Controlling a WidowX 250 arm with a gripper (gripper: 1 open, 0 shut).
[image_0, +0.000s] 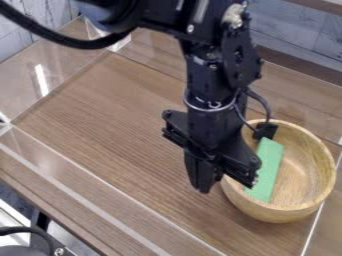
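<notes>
My black gripper (203, 178) hangs low over the wooden surface, just left of a round tan bowl (301, 200). Its fingers are shut with nothing visible between them, and the arm hides part of the bowl's left rim. In the bowl lies a green flat object (267, 165) with a dark part at its upper end.
The wooden surface (94, 130) to the left and front of my gripper is clear. A raised back edge runs along the top right, and cables show at the lower left corner.
</notes>
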